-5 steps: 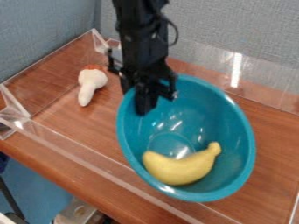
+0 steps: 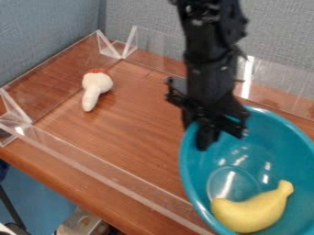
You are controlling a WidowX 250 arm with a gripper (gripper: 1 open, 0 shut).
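Note:
My black gripper (image 2: 203, 124) is shut on the rim of the teal oval bowl (image 2: 295, 156), at the bowl's upper left; the fingertips are mostly hidden in dark shape against the rim. A yellow banana (image 2: 252, 209) lies inside the bowl, which reaches past the right edge of the view. A small white mushroom-like toy (image 2: 95, 89) with an orange top lies on the wooden surface at the upper left, apart from the bowl.
Clear low walls (image 2: 106, 46) border the wooden surface (image 2: 135, 138). Free wood lies between the toy and the bowl. Grey padded walls stand behind; a blue floor shows at the lower left.
My gripper and the bowl, with the banana in it, have moved to the right and somewhat down in the view. The white toy has stayed in place.

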